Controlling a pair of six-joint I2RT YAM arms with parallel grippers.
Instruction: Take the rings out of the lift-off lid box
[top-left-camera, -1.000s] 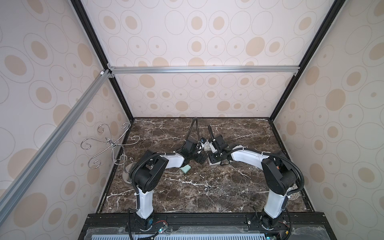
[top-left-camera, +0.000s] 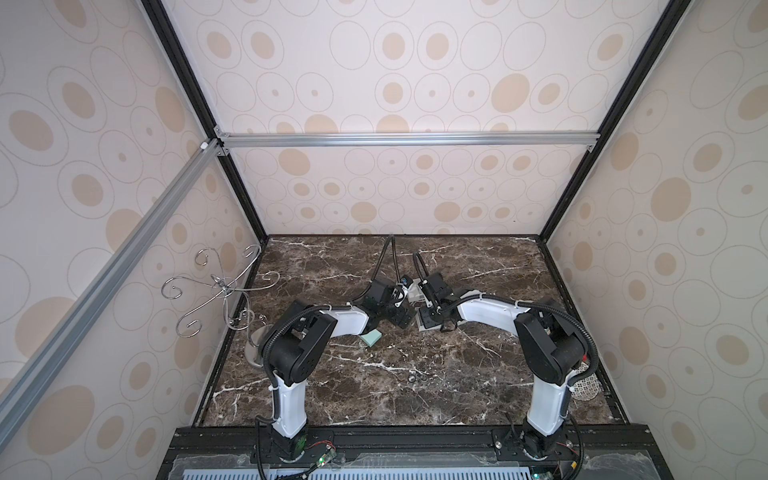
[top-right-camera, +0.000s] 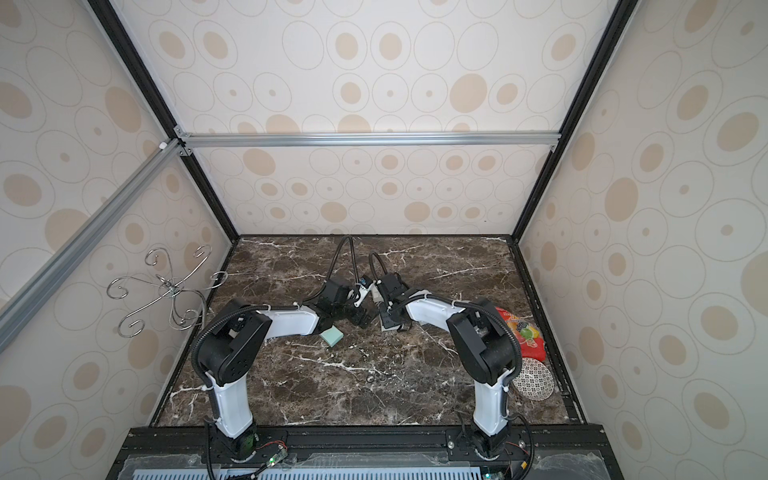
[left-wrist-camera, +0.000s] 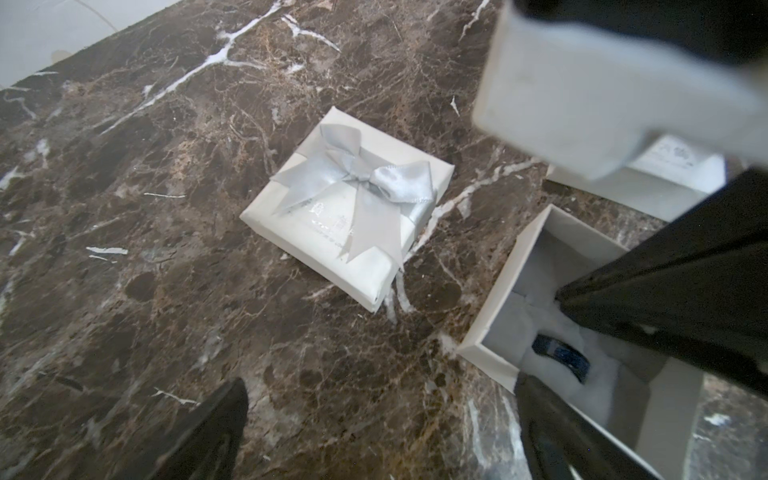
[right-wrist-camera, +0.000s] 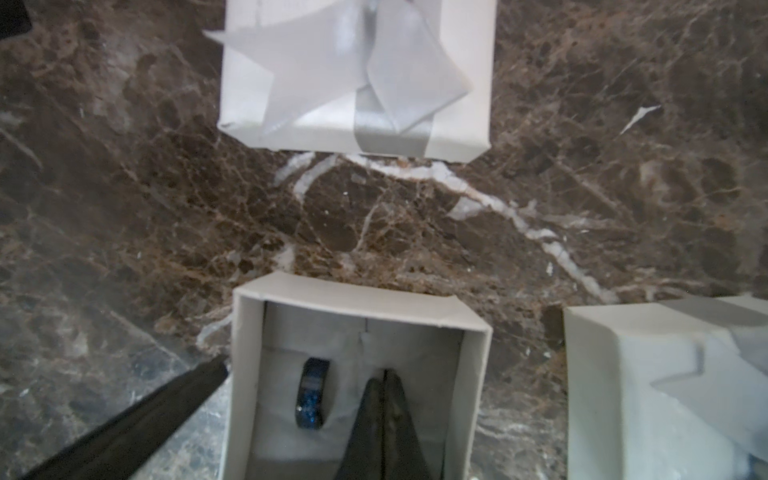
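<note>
An open white box (right-wrist-camera: 472, 384) stands on the marble table, a dark blue ring (right-wrist-camera: 312, 392) lying on its lining. My right gripper reaches down into the box to the right of that ring in its wrist view, fingertips closed together; anything held between them is hidden. My left gripper stands open low beside the box, nothing between its fingers. A white lid with a silver bow (left-wrist-camera: 304, 216) lies apart from the open box.
A second white box (right-wrist-camera: 608, 400) sits close by the open one. A mint-green block (top-left-camera: 370, 337) lies near my left arm. A red patterned item (top-right-camera: 524, 336) and a lace mat (top-right-camera: 532, 378) are at the right edge. The front table is mostly clear.
My right arm has shifted slightly, its elbow a little to the left and its gripper a little nearer the table's front. The left arm has not visibly moved.
</note>
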